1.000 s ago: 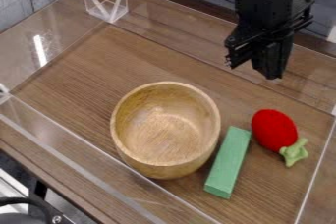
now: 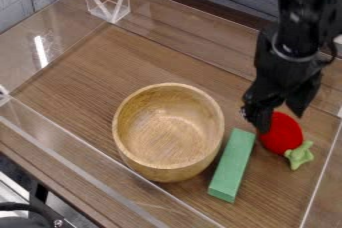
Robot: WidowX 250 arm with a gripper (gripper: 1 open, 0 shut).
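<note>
My gripper (image 2: 275, 112) hangs at the right of the camera view, open, its fingertips low over a red rounded object (image 2: 283, 134). A small light-green piece (image 2: 301, 154) lies at the lower right of the red object. I cannot tell whether the fingers touch the red object.
A wide tan bowl (image 2: 167, 132) sits left of the red object. A long green block (image 2: 233, 168) lies between them, toward the front. A small clear item (image 2: 107, 4) stands at the back left. The left and back of the table are mostly clear.
The gripper has come down and toward the front, from above the back of the table to just over the red object. The objects on the table look unmoved.
</note>
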